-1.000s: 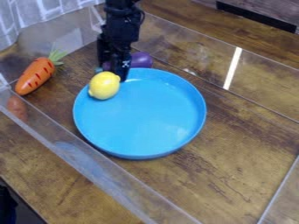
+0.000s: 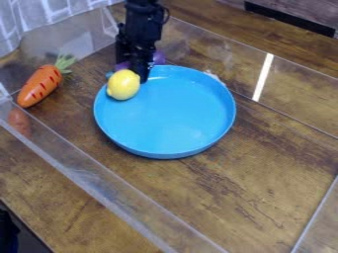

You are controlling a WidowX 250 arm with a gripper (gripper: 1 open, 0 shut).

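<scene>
A blue plate [image 2: 172, 121] lies on the wooden table. A yellow round object [image 2: 125, 85] sits at its upper left rim. My black gripper [image 2: 129, 63] reaches down from the top just behind the yellow object; its fingertips are mostly hidden, so what is between them cannot be made out. A purple object [image 2: 154, 58] is behind the gripper, partly hidden.
An orange toy carrot [image 2: 42, 86] lies at the left. Clear barriers run along the left and right. The table [image 2: 199, 198] is bare below and right of the plate.
The plate has shifted slightly right and up, and the yellow object has moved up with it. The purple object is now more hidden behind my gripper.
</scene>
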